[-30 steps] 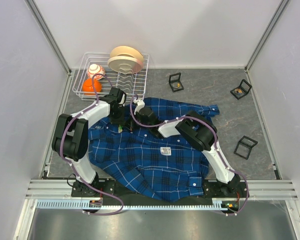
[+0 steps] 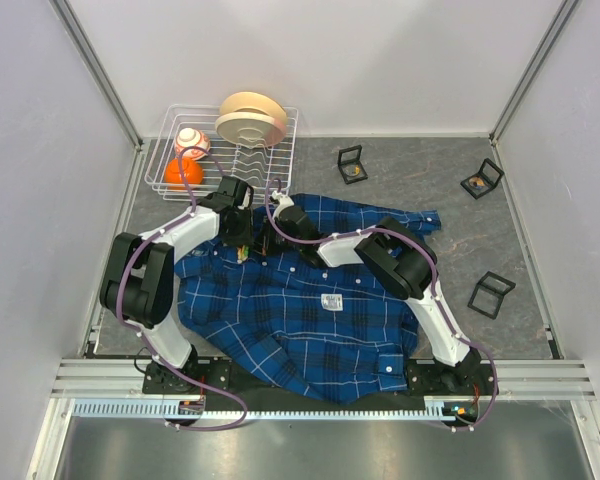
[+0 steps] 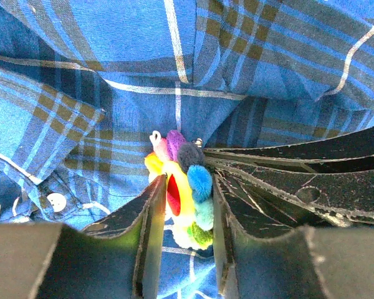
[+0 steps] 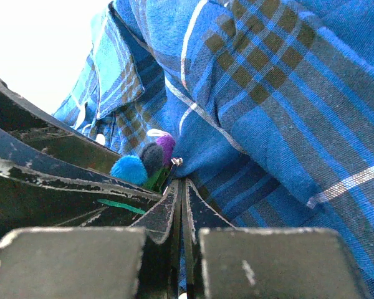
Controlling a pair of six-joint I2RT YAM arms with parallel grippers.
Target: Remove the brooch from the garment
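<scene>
The brooch (image 3: pixel 186 193), a fuzzy multicoloured flower, sits on the blue plaid garment (image 3: pixel 134 99). In the left wrist view it lies between the fingers of my left gripper, which stand apart on either side of it; whether they grip it is unclear. A small metal end of its pin (image 4: pixel 176 162) shows beside the purple petal. My right gripper is shut right beside that pin, its tips against the cloth; what lies between them is hidden. From above, both grippers meet over the garment's upper left, the brooch (image 2: pixel 242 253) partly covered.
A wire dish rack (image 2: pixel 295 150) with plates and orange bowls stands close behind the left arm. Several small open black boxes (image 2: pixel 352 165) lie to the back and right. Grey tabletop (image 2: pixel 420 170) is otherwise free at the back right.
My right gripper and forearm have shifted slightly to the right. The left gripper has moved only a little, and more of the brooch's colours show from above. The garment lies much the same.
</scene>
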